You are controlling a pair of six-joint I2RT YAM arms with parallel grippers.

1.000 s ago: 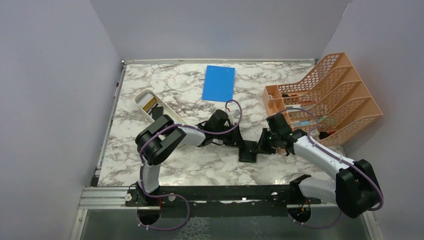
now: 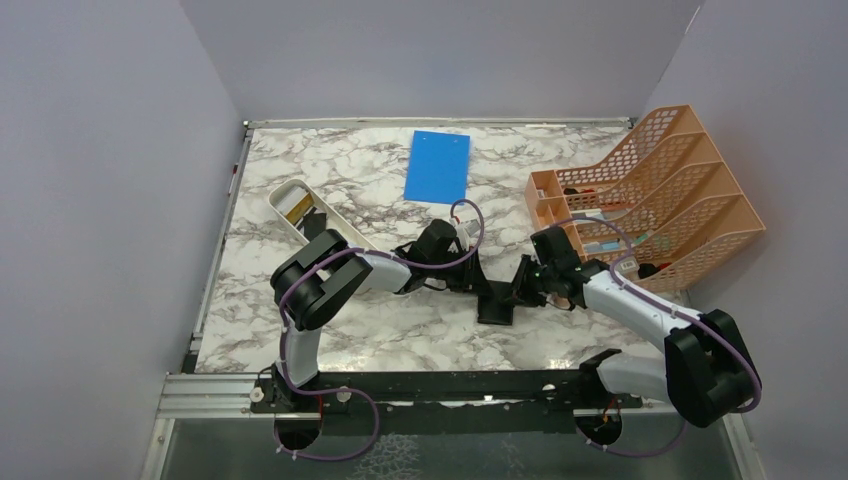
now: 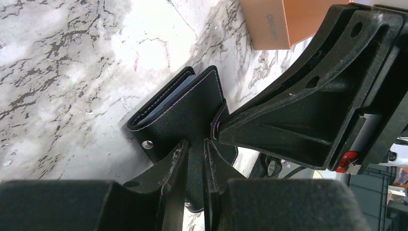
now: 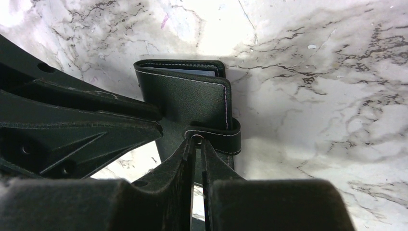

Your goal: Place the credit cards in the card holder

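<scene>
The black leather card holder (image 2: 495, 307) lies on the marble table between both grippers. A pale card edge (image 4: 185, 72) shows inside its top opening. Its strap (image 4: 216, 139) comes round one side and lies across the front. My left gripper is at the opposite side of the holder, its fingers nearly together with black leather between them. Over the strap's end is my right gripper, a narrow gap between its fingertips; whether they pinch the strap is unclear. A shiny spot, perhaps a snap, shows between those tips.
At the right stands an orange-tan organizer (image 2: 690, 150) with several compartments, close behind the right arm. A white bin (image 2: 345, 230) sits to the left behind the left arm. A blue sheet (image 2: 437, 166) lies at the back. Table in front of the holder is clear.
The right arm has shifted very slightly at the holder. The left arm and the holder look unmoved.
</scene>
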